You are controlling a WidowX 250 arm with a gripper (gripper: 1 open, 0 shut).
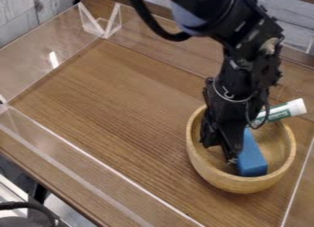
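Observation:
My black gripper (230, 137) reaches down into a round wooden bowl (211, 178) at the right of the table, its fingertips low inside the bowl's left half. A blue block (252, 158) lies in the right part of the bowl, beside the fingers. The gripper's body hides part of the bowl's inside, and whether anything is between the fingers is hard to see.
A white tube with a green end (287, 110) lies in the bowl at the right, sticking out over the rim. The wooden table (105, 111) is clear on the left and middle, bounded by a transparent edge at the left. A white wall stands at the back right.

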